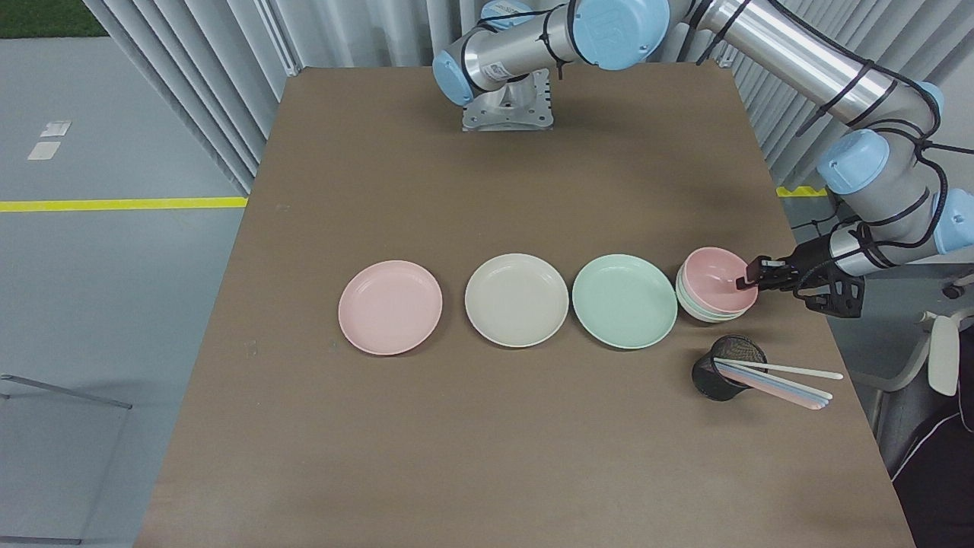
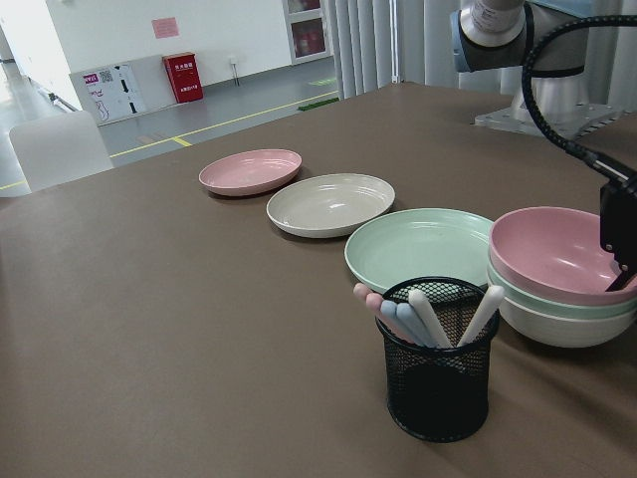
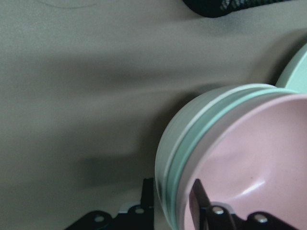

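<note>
A stack of bowls, a pink bowl (image 1: 710,272) on top of mint and white ones (image 2: 557,324), sits at the table's right edge. My gripper straddles the near rims of the stack in the wrist view, one finger inside the pink bowl, the other outside; whether it is closed on the rims is unclear. Pink (image 1: 389,307), white (image 1: 516,300) and mint (image 1: 623,301) plates lie in a row to the left of the stack.
A black mesh holder (image 2: 438,393) with several pastel utensils stands in front of the stack. The table (image 1: 475,438) is clear in front of the plates and behind them.
</note>
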